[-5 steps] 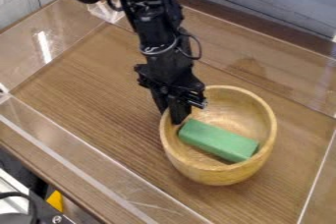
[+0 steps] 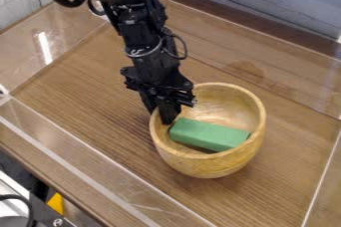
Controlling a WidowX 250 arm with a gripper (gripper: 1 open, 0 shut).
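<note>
My gripper (image 2: 170, 107) is shut on the left rim of a wooden bowl (image 2: 210, 161) on the table, its fingertips partly hidden in dark detail. Inside the bowl lies a green block (image 2: 209, 137), tilted toward the lower right.
The wooden table (image 2: 80, 112) is clear to the left and right of the bowl. A pale panelled wall (image 2: 266, 2) runs along the back. Black cable and a small yellow object (image 2: 56, 201) show at the lower left edge.
The bowl, with the block in it, has shifted a little to the left and up in view, along with my gripper.
</note>
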